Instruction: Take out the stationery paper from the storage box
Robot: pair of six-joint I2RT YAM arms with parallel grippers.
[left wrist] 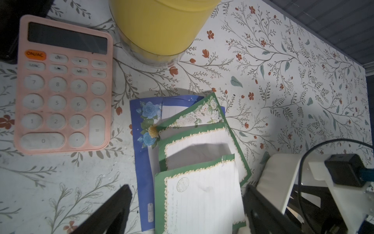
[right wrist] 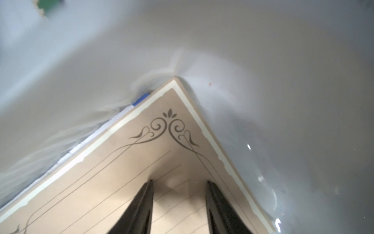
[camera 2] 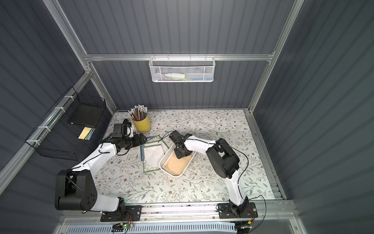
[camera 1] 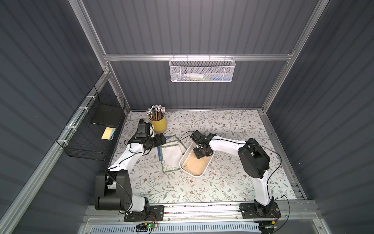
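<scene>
The white storage box [camera 1: 182,167] holds tan lined stationery paper [right wrist: 109,175] with a scrolled corner and a sliver of blue beneath it. My right gripper is low inside the box over that paper, fingertips apart with no paper visibly between them. Left of the box, several green- and blue-bordered sheets [left wrist: 198,195] lie overlapping on the table. My left gripper stands open above these sheets, nothing between its fingers.
A yellow pencil cup [camera 1: 159,125] stands behind the sheets, with a pink calculator [left wrist: 62,89] beside it. A black wire basket [camera 1: 83,140] hangs on the left wall. The table's back right is clear.
</scene>
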